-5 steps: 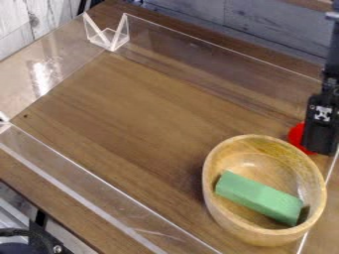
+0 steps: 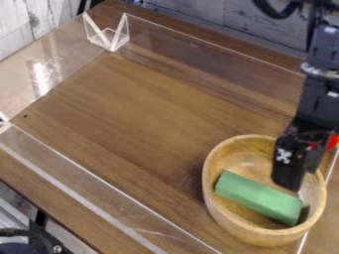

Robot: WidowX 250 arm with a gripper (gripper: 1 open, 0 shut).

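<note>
My black gripper (image 2: 296, 157) hangs at the right over the back part of a wooden bowl (image 2: 223, 159), its fingers open with nothing seen between them. In the bowl lies a green block (image 2: 255, 196) with a dark end. A red object (image 2: 331, 141) shows at the right edge, mostly hidden behind the gripper.
The wooden table (image 2: 119, 109) is clear at the middle and left, within clear raised edges. A clear plastic piece (image 2: 106, 32) stands at the back left. A grey wall closes off the back.
My gripper has moved down and toward the viewer, from above the red object to over the bowl. The bowl and green block have not moved.
</note>
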